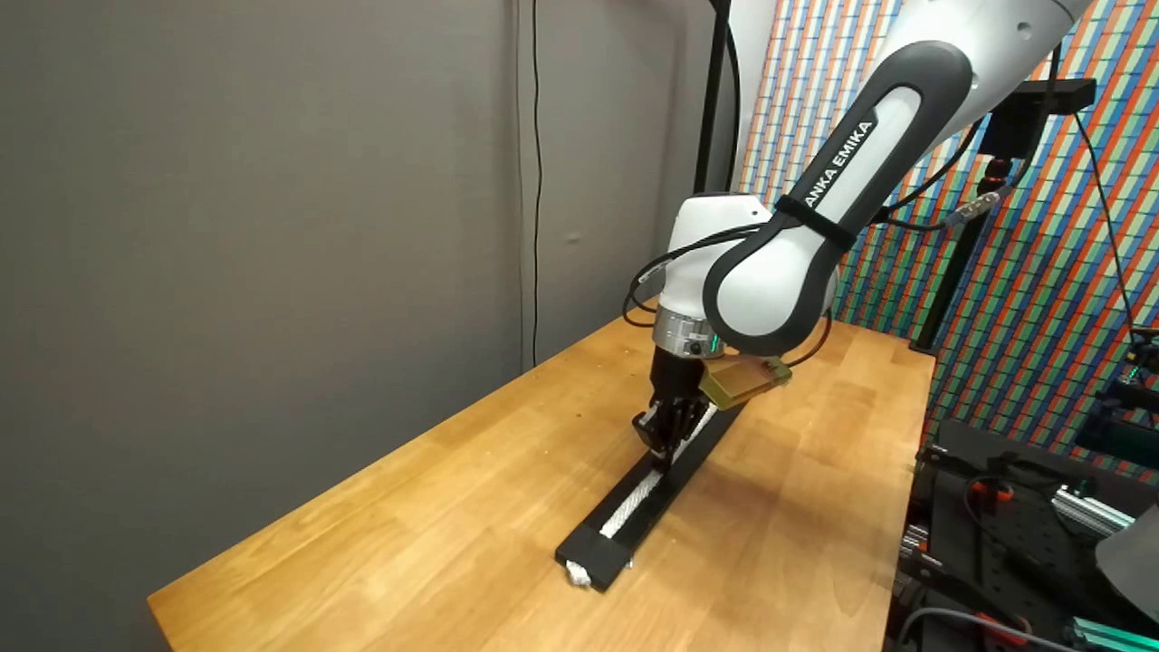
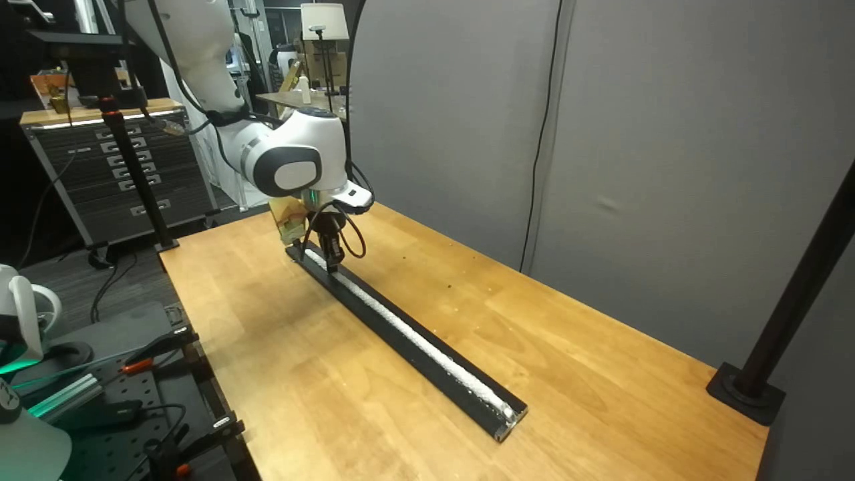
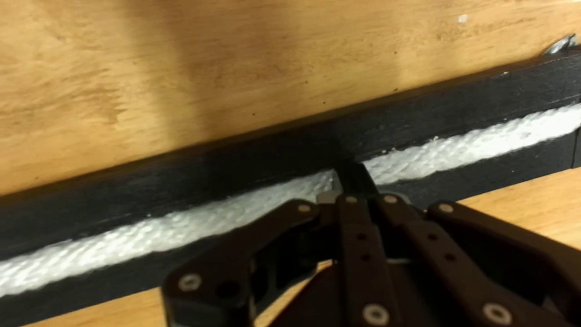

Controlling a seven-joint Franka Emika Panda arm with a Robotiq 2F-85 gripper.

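Observation:
A white braided rope runs lengthwise along a long black channel on the wooden table. In the wrist view the rope lies between the channel's dark side walls, passing out of sight behind the fingertips. My gripper points down with its fingers together, the tips at the rope's line inside the channel. In exterior view 1 the gripper stands over the channel; in exterior view 2 it is near the far end. No rope shows between the fingers, though the fingers hide the contact spot.
The table is bare on both sides of the channel. A grey partition borders one long side. A black post stands at the table's edge. A cart with tools sits beside the opposite edge.

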